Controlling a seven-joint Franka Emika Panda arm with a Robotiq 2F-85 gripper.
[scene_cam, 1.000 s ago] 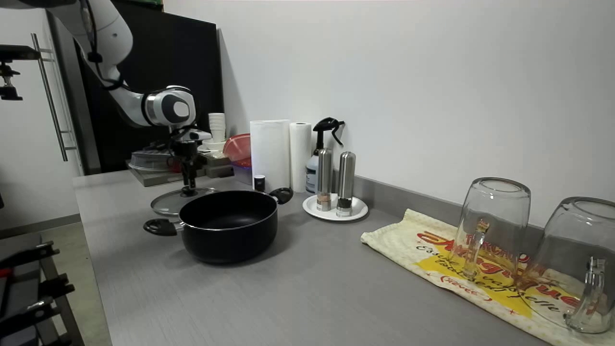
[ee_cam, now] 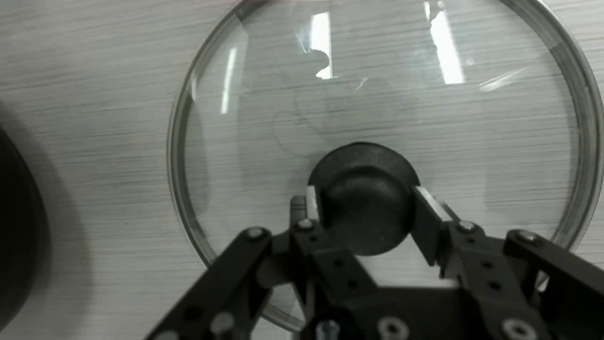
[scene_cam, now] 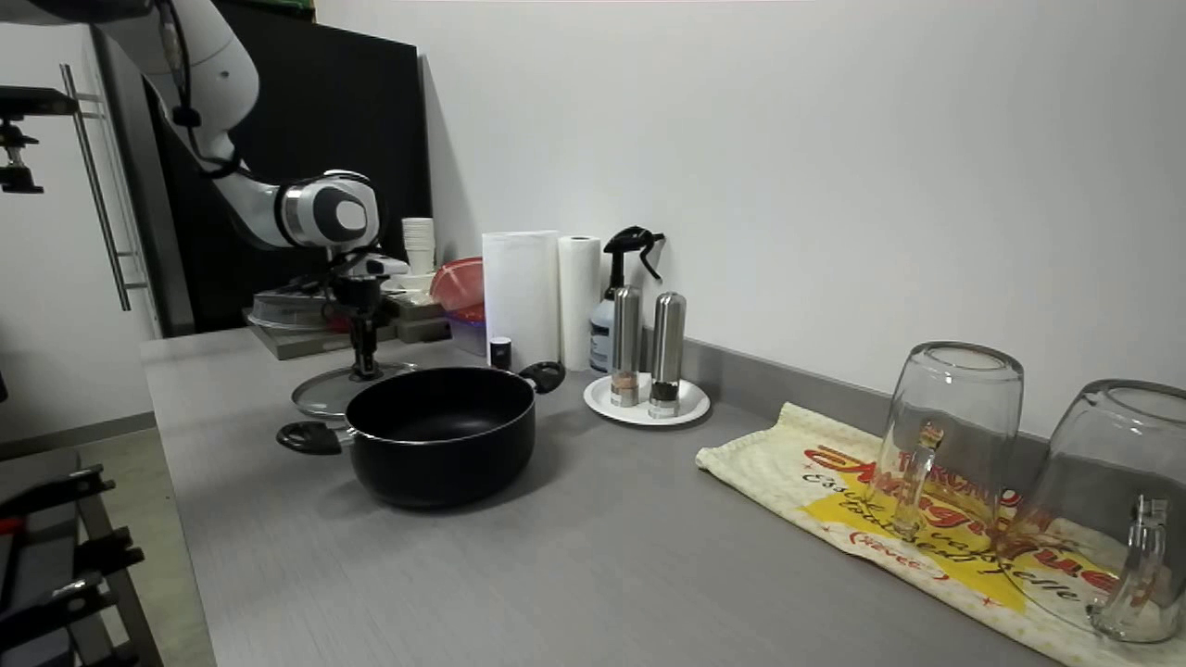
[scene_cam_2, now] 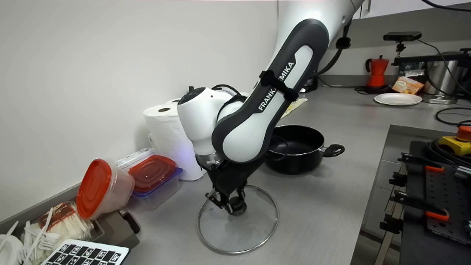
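Observation:
A round glass lid with a metal rim and a black knob lies flat on the grey counter. My gripper points down over it and is shut on the knob, one finger against each side. Close beside the lid stands an uncovered black pot with two side handles; its inside looks empty. In the wrist view only the pot's dark edge shows, at the left. From the first exterior view the pot hides part of the lid's near side.
Paper towel rolls and red-lidded containers line the wall behind the lid. Salt and pepper mills stand on a white plate. Two upturned glass mugs rest on a cloth. The counter in front of the pot is clear.
Very little differs: the arm sits a touch lower in the first exterior view. The pot has stayed where it was.

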